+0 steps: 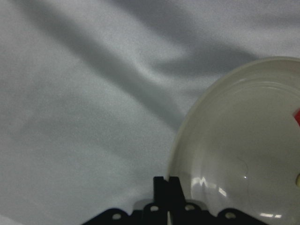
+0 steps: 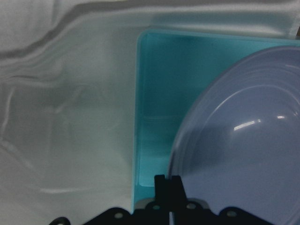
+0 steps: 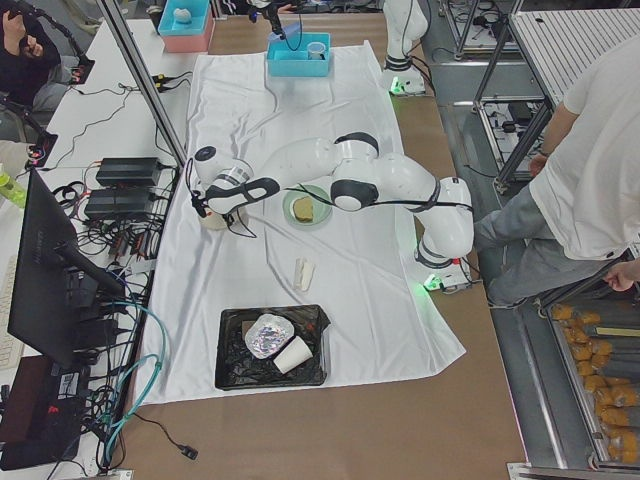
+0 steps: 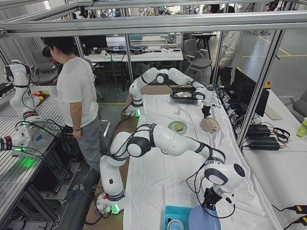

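My left gripper is shut at the rim of a pale plate (image 1: 225,136) held up over the white cloth; the plate also shows at the cloth's edge in the right camera view (image 4: 209,125). My right gripper is shut on the rim of a blue plate (image 2: 243,154), which is over a turquoise bin (image 2: 159,70) holding a small cup (image 4: 175,225). A green plate (image 3: 316,214) with a yellow piece on it lies mid-table.
A black tray (image 3: 230,360) with a foil item and white cylinder lies at the other end of the cloth. A small white object (image 3: 304,272) lies between. A monitor and cables line one side; a person stands on the opposite side.
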